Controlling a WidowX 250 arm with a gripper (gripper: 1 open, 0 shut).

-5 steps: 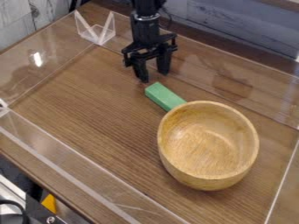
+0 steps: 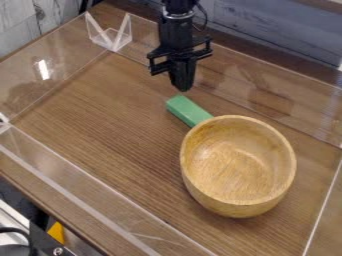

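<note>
My black gripper (image 2: pixel 178 70) hangs over the wooden table near the back centre, shut, with nothing visible between its fingers. Below it and slightly right, a green block (image 2: pixel 189 112) lies flat on the table, apart from the gripper. A large tan bowl (image 2: pixel 238 172) sits just in front of the block at the right.
A clear plastic piece (image 2: pixel 111 32) stands at the back left, and another is partly seen at the left edge. The wooden table (image 2: pixel 94 150) is otherwise clear on the left. A wall runs along the back.
The gripper was slightly lower a second ago. The block and bowl look unmoved.
</note>
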